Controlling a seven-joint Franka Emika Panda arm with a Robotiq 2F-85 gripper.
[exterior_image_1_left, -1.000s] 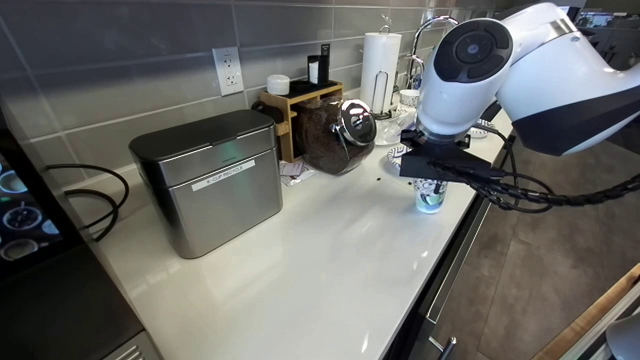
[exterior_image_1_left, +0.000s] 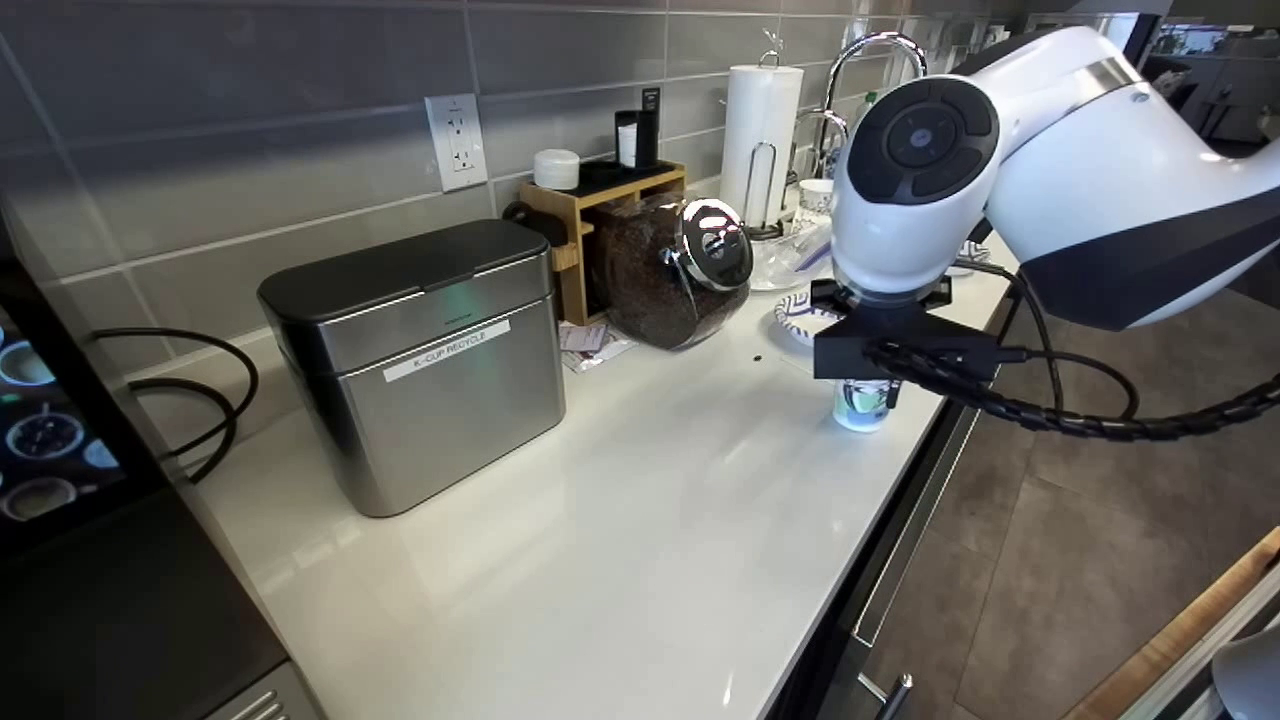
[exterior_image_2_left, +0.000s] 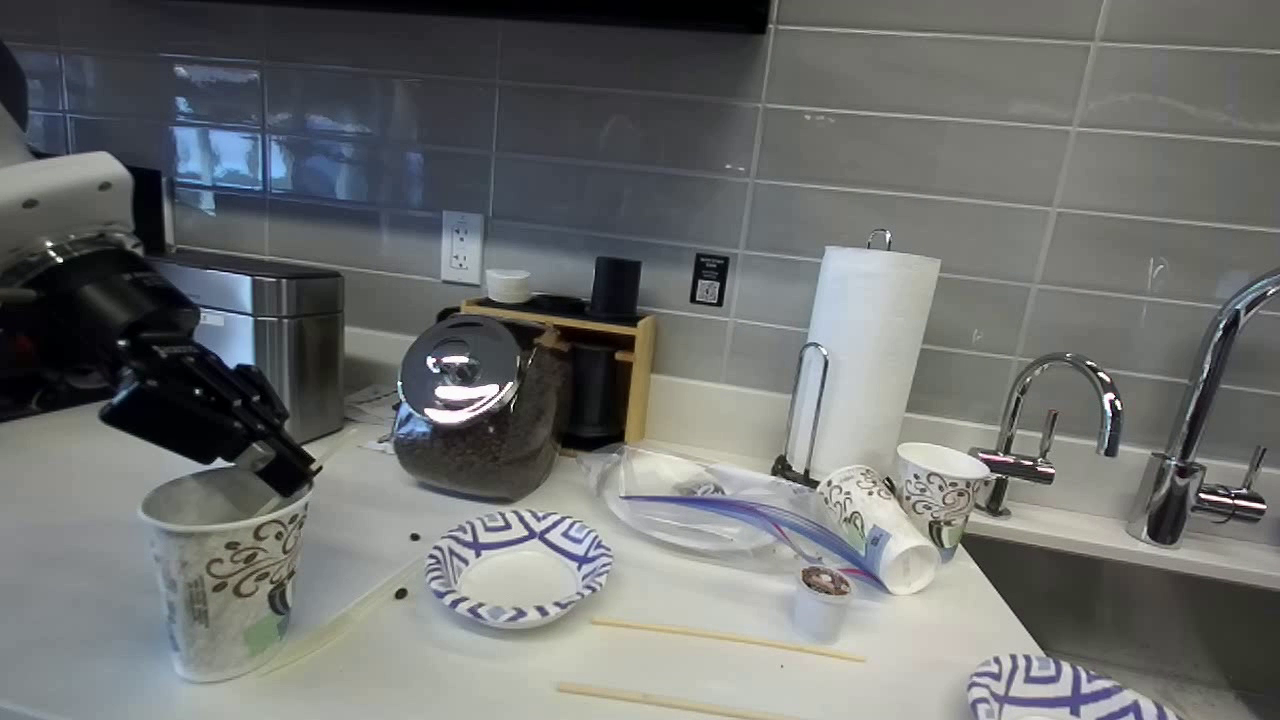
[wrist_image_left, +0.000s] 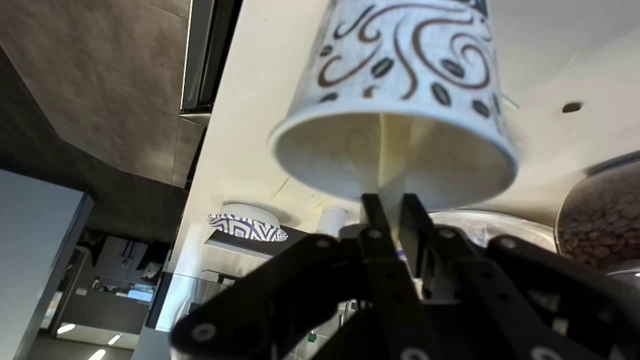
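Note:
A white paper cup with brown swirls (exterior_image_2_left: 228, 588) stands on the counter at the left of exterior view 2. Just over its mouth is my gripper (exterior_image_2_left: 286, 466), angled down toward the rim. In the wrist view the gripper is shut on a pale, flat stirrer stick (wrist_image_left: 393, 150), which reaches into the cup (wrist_image_left: 414, 66). How deep the stick goes and what the cup contains cannot be made out. Exterior view 1 shows only the lower part of the cup (exterior_image_1_left: 860, 408); the gripper body covers its top, and the fingertips are hidden there.
A patterned paper bowl (exterior_image_2_left: 576, 548) sits right of the cup, near two loose sticks (exterior_image_2_left: 732, 640) and a small pod (exterior_image_2_left: 822, 612). Behind lie a bean jar (exterior_image_2_left: 480, 444) and a plastic bag (exterior_image_2_left: 672, 510). The counter (exterior_image_1_left: 624, 516) before the steel bin (exterior_image_1_left: 456, 402) is clear.
In exterior view 1 my gripper has come slightly lower and a little to the right, covering more of the cup. The cup itself has shifted only slightly, if at all.

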